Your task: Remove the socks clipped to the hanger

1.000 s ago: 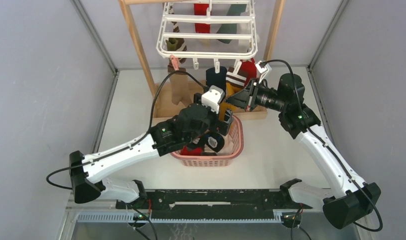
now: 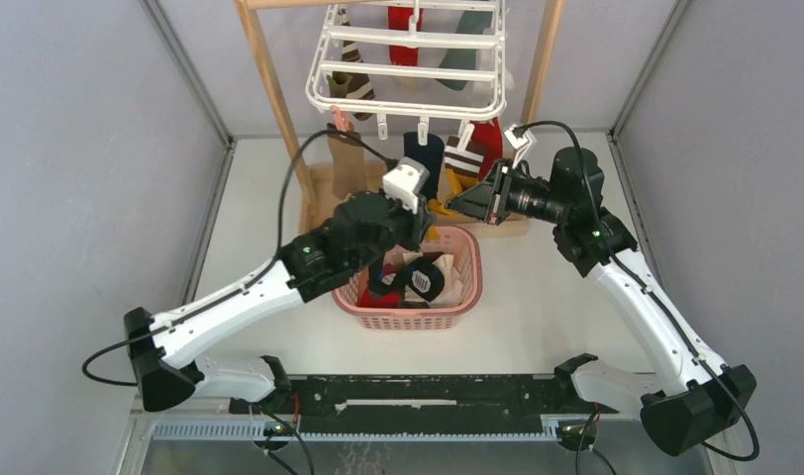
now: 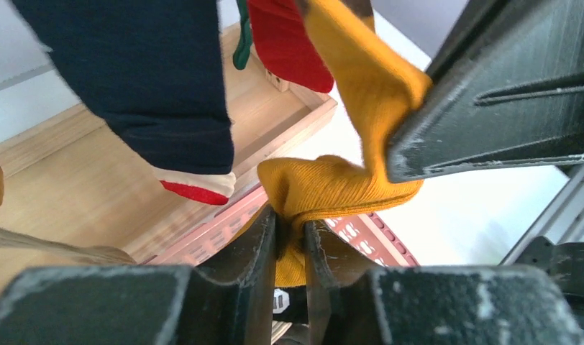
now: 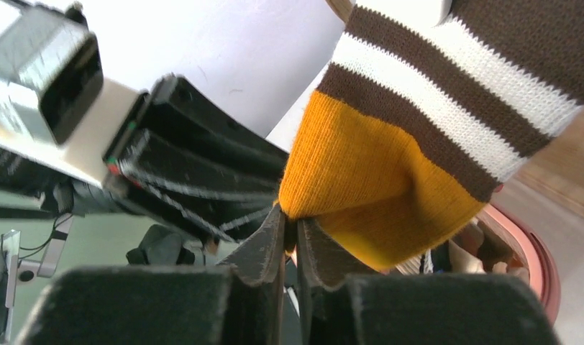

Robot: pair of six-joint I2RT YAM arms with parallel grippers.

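A striped brown-and-white sock [image 4: 418, 68] with a mustard lower part hangs at the front right of the white hanger [image 2: 410, 71]. My left gripper is shut on the bunched mustard foot [image 3: 325, 183], which is pulled sideways above the basket. The right gripper meets the folded mustard edge from the right, its fingertips close together with cloth at them. Whether they pinch it is unclear. At the sock's top a white clip [image 2: 465, 134] shows. A navy sock [image 3: 152, 86] hangs just left of it.
Under the hanger stands a pink basket [image 2: 408, 315] holding several socks. More socks hang around, including a red one [image 2: 488, 139] and a tan one [image 2: 347, 163]. Wooden posts [image 2: 269, 84] flank the hanger. Both grippers are close together.
My left gripper has moved left and slightly up, drawing the mustard foot sideways. The hanger has shifted slightly left. The right arm is almost where it was.
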